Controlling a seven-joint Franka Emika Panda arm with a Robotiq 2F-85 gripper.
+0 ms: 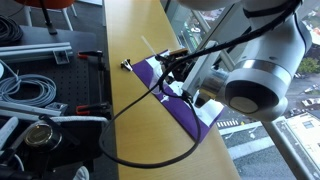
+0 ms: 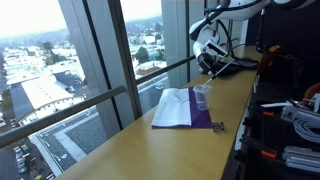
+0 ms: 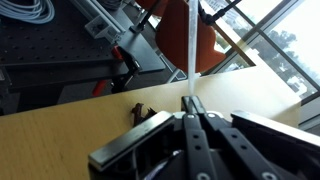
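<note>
A thin whitish stick (image 3: 193, 45) rises from between the fingertips of my gripper in the wrist view, and the fingers are shut on it. Exterior view 1 shows the same stick (image 1: 148, 45) jutting out past the dark gripper (image 1: 168, 60), over the far part of a purple cloth (image 1: 184, 116). White sheets or patches lie on that cloth, partly hidden by the arm and its cable. From the other side, the cloth (image 2: 206, 119) carries a white sheet (image 2: 173, 106), and a clear cup-like object (image 2: 202, 97) stands by its far edge.
A small dark metal piece (image 1: 126, 64) lies by the cloth on the wooden table (image 1: 138, 142). Beside the table, a black cart (image 1: 72, 82) holds coiled cables. Windows border the other side. Much of the near tabletop is bare.
</note>
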